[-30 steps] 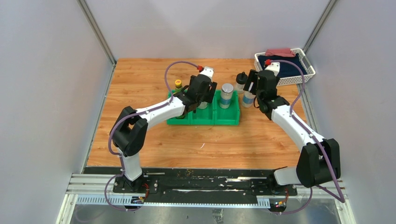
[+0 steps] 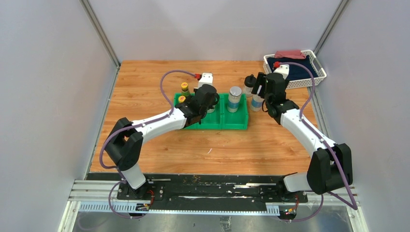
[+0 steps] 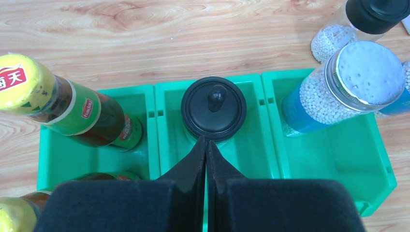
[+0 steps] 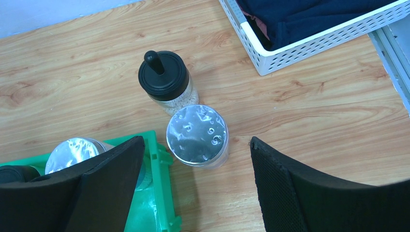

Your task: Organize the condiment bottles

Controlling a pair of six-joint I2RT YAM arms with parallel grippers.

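A green three-compartment caddy (image 3: 329,154) holds soy bottles (image 3: 77,111) in its left compartment, a black-lidded jar (image 3: 212,116) in the middle and a silver-lidded jar (image 3: 362,72) on the right. My left gripper is shut above the caddy, nothing between its fingers. Right of the caddy stand a black-capped shaker (image 4: 164,77) and another silver-lidded jar (image 4: 197,135). My right gripper is open above that jar, with its fingers apart on either side in the right wrist view.
A white basket (image 2: 290,83) with dark and pink cloths stands at the back right. The table (image 2: 222,150) is clear in front of the caddy and at the left.
My left arm has drawn back leftward over the caddy, its wrist shifting toward the left side. The right arm shows no visible movement.
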